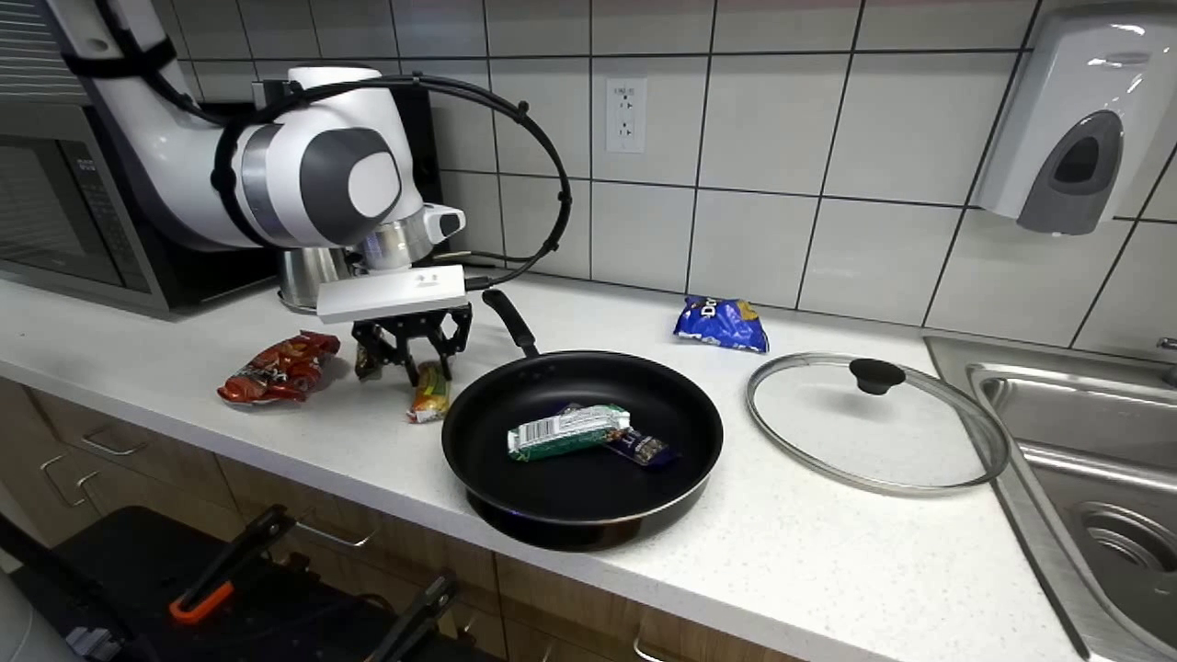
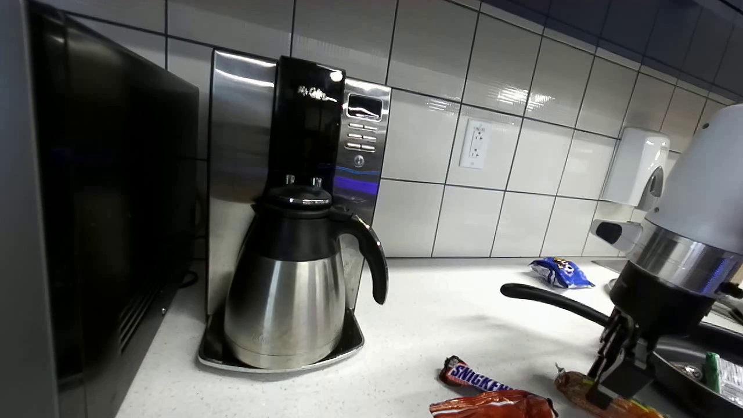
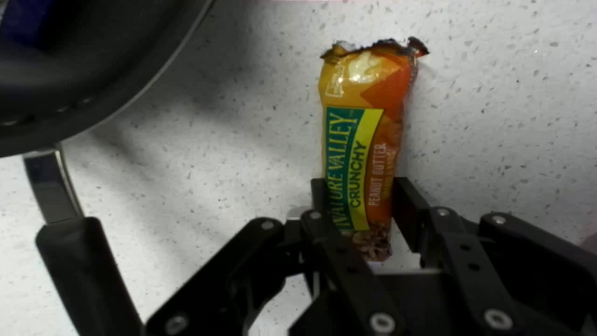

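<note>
A Nature Valley peanut butter bar (image 3: 358, 140) in an orange, green and yellow wrapper lies along the counter in the wrist view. My gripper is shut on its near half, one finger against each long side. In exterior view 1 the gripper (image 1: 430, 375) is low over the counter, left of the black frying pan (image 1: 485, 485), and the bar (image 1: 430, 399) pokes out between its fingers. Inside the pan rest a green-wrapped bar (image 1: 563, 431) and a dark blue packet (image 1: 642, 447), the green one partly on top.
A red bag (image 1: 281, 370) sits left of the gripper, with a Snickers bar (image 2: 477, 376) behind it. The pan handle (image 1: 509, 322) points toward the wall. A blue chip bag (image 1: 723, 324), a glass lid (image 1: 883, 425) and the sink are farther right. The coffee maker (image 2: 285, 278) stands by the wall.
</note>
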